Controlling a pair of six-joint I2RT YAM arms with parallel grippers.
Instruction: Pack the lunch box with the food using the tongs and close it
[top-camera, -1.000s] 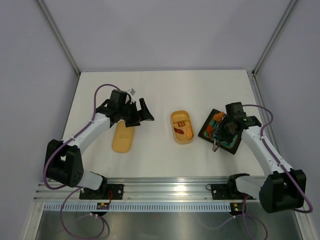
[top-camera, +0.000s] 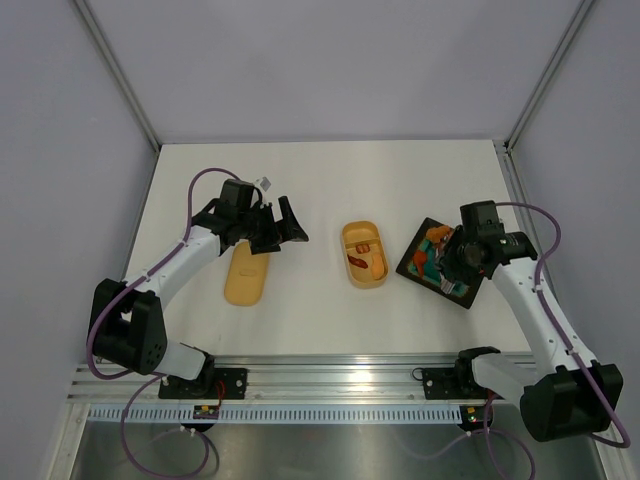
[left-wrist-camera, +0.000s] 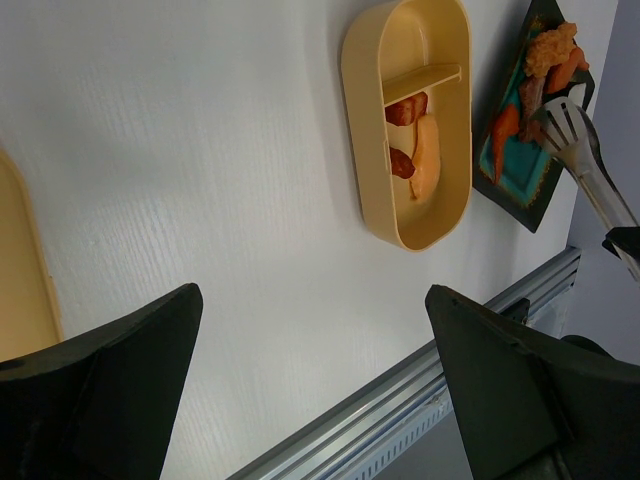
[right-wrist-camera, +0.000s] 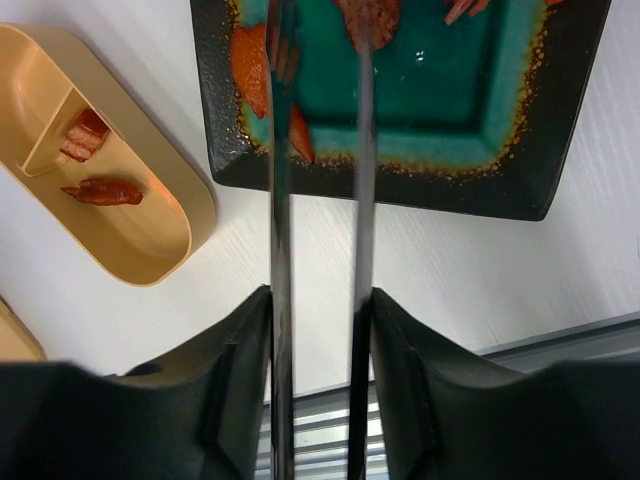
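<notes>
A tan lunch box with a divider holds small sausage pieces and a pale orange piece. To its right a dark-rimmed teal tray carries fried and reddish food pieces. My right gripper holds metal tongs over the tray, their tips at the food; whether they grip a piece is unclear. My left gripper stands open and empty above the table, left of the lunch box.
A tan lid lies beneath the left arm. The back and front middle of the table are clear. Metal rails run along the front edge.
My right arm has moved slightly towards the back right over the tray, carrying the tongs. The left arm and lunch box are unchanged.
</notes>
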